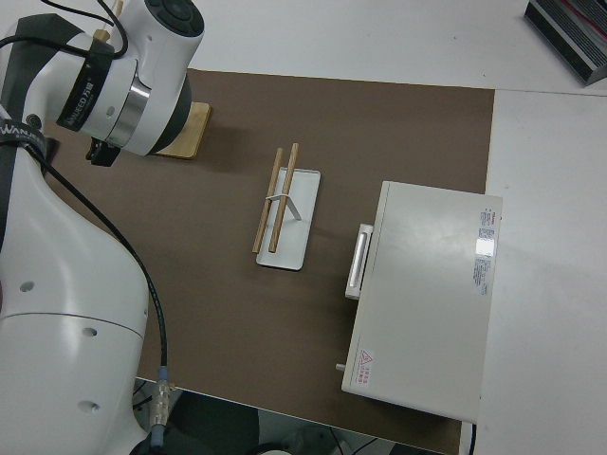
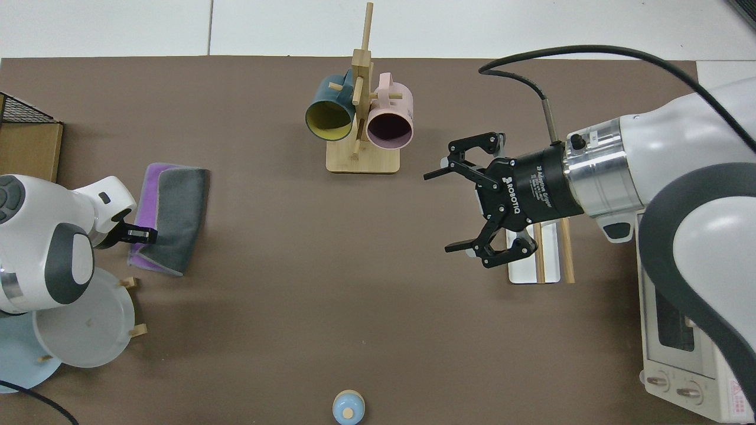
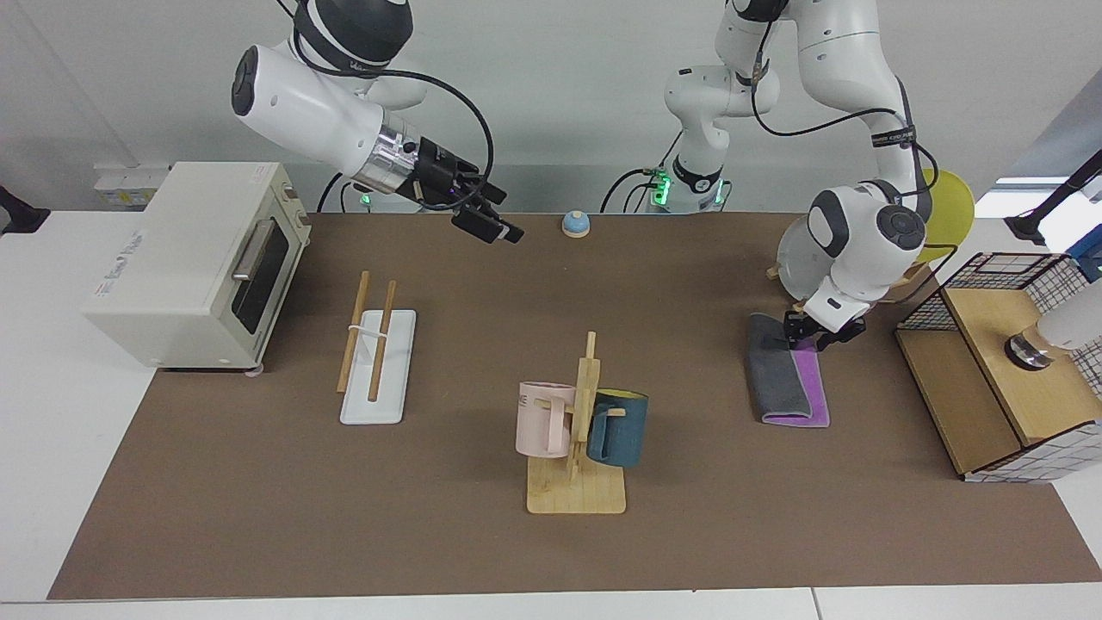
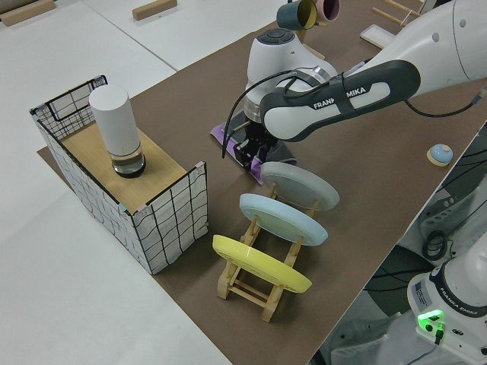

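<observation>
A wooden mug tree (image 2: 362, 159) holds a blue mug (image 2: 329, 113) and a pink mug (image 2: 390, 120). One gripper (image 2: 443, 212), on the arm at the top view's right, stands open with nothing between its fingers, left of a white stand with two wooden rods (image 3: 379, 405). The other gripper (image 2: 145, 234) hangs over a folded grey and purple cloth (image 2: 183, 212); its fingers are hard to make out. Behind that arm are round plates (image 2: 81, 329) on a wooden rack.
A white oven (image 3: 176, 279) stands at one side, a wire basket with wooden boards (image 3: 981, 382) at the other. A small blue round object (image 2: 348, 408) sits near the edge. The brown mat's middle is clear.
</observation>
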